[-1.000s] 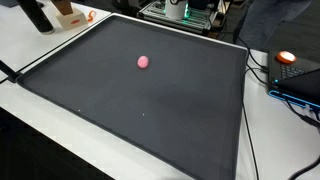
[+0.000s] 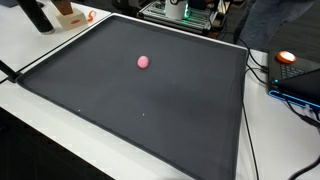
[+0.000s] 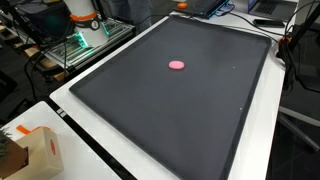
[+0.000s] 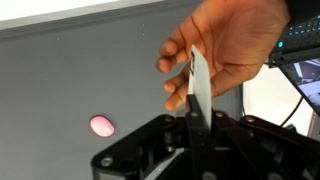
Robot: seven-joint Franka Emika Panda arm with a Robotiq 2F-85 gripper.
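Observation:
A small pink oval (image 2: 143, 62) lies flat on the dark grey board, toward its far side in exterior view 1. The same pink piece (image 3: 176, 65) is in exterior view 2, and it lies left of the gripper in the wrist view. My gripper looks shut over the board. From its tip a narrow white piece (image 4: 201, 82) runs up across a person's open hand (image 4: 230, 45). I cannot tell whether this is a held strip or part of the fingers. Neither exterior view shows the gripper clearly.
The dark board (image 2: 130, 105) is otherwise bare and sits on a white table (image 2: 130, 155). A laptop (image 2: 300, 90) with cables stands at the right. The white arm (image 3: 84, 25) is partly visible at the board's edge. A wooden block (image 3: 30, 155) is at lower left.

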